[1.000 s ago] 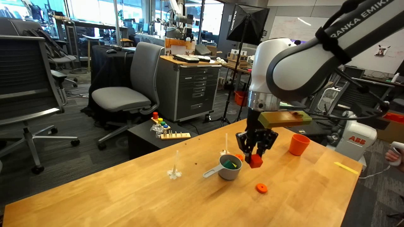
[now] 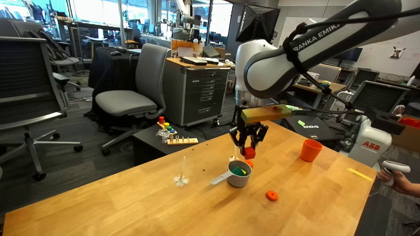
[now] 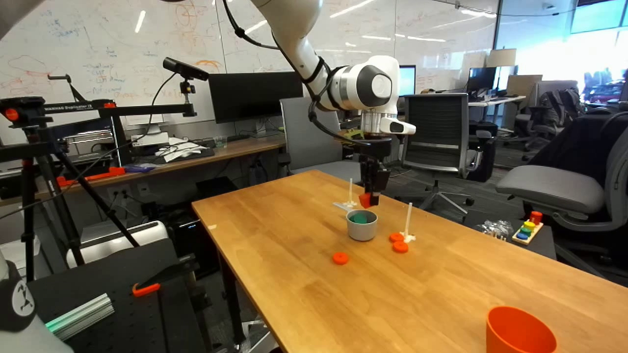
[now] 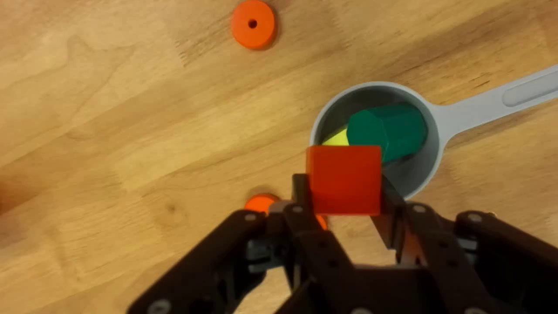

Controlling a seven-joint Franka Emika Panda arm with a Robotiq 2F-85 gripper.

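My gripper is shut on a red cube (image 4: 344, 178), held in the air. In the wrist view the cube overlaps the near rim of a grey measuring cup (image 4: 321, 119). Inside that cup lie a green block (image 4: 393, 128) and a yellow piece (image 4: 337, 138), the latter partly covered by the cube. In exterior view 1 the red cube (image 2: 249, 152) hangs just above the cup (image 2: 238, 180), toward its back right edge. The second exterior view shows the cube (image 3: 365, 200) higher than the cup's rim, apart from it.
Orange discs lie around the cup: one alone (image 3: 340, 258), and two (image 3: 400, 248) beside an upright peg (image 3: 407, 220). Another peg (image 2: 182, 168) stands left of the cup in exterior view 1. An orange cup (image 2: 311, 150) is farther right. The table's front left is clear.
My gripper, with the red cube in it, has moved left and up in exterior view 1, from the cup's right side to above its back right edge. The cup has stayed in place.
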